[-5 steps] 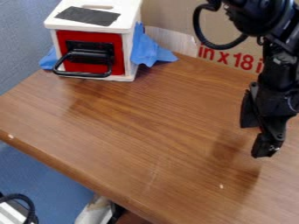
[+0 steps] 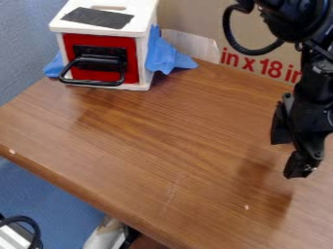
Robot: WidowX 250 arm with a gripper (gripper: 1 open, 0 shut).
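My black gripper (image 2: 294, 156) hangs low over the right side of the wooden table, its arm reaching down from the top right. Whether its fingers are open or shut is hard to tell in this side-on view, and no held object shows.
A small white box with a red front (image 2: 93, 56) and black handle stands at the back left on a blue cloth (image 2: 169, 56). Cardboard (image 2: 196, 15) backs the table (image 2: 143, 146), whose middle is clear; its left edge drops to a blue surface.
The gripper has shifted slightly right and down since a second ago.
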